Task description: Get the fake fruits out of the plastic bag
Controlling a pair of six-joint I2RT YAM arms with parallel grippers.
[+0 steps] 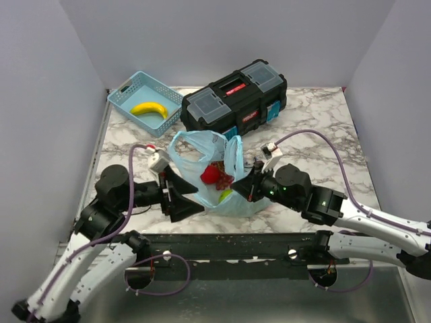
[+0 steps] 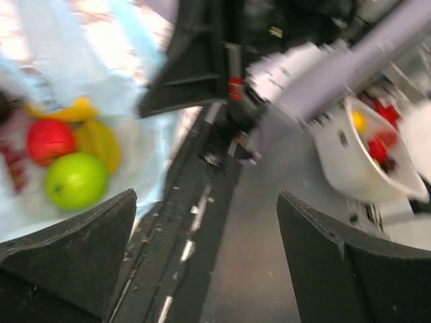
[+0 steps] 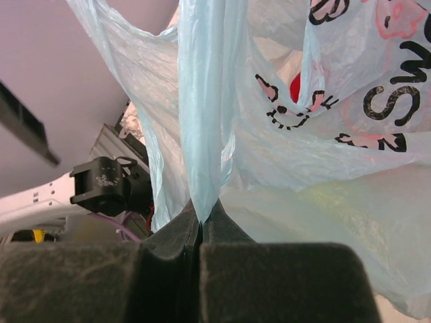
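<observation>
The light-blue plastic bag (image 1: 195, 161) lies open at the table's front middle. Inside, the left wrist view shows a red fruit (image 2: 50, 141), a green fruit (image 2: 75, 180), yellow fruit (image 2: 101, 145) and dark-red grapes (image 2: 15, 165). My left gripper (image 1: 182, 202) hangs at the bag's front-left edge, fingers apart, nothing seen between them. My right gripper (image 1: 250, 190) is at the bag's right side, shut, with bag plastic rising from its fingertips in the right wrist view.
A blue basket (image 1: 124, 101) with a banana (image 1: 149, 109) sits at the back left. A black toolbox (image 1: 232, 101) stands behind the bag. Bare marble table shows at left and right.
</observation>
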